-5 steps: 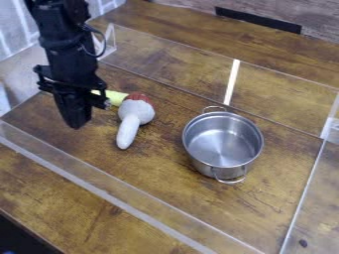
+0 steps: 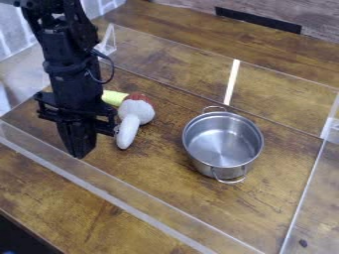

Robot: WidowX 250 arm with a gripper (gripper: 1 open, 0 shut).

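Observation:
My gripper (image 2: 77,139) reaches down from the upper left, black, its fingertips low over the wooden table at the left; it looks shut, and nothing shows between its fingers. To its right lies a white, bulbous object with a long tip (image 2: 133,121) and a red patch on top. A pale yellow-green item (image 2: 113,98) lies behind that, partly hidden by the arm. A steel pot (image 2: 223,147) with two handles stands upright right of centre.
The wooden table (image 2: 159,213) is clear in front and at the back. A white strip (image 2: 232,81) lies behind the pot. Clear edges or panels run along the left and right sides.
My gripper has come forward, toward the camera, and lower in the view. The white object, the yellow-green item and the pot have not visibly moved.

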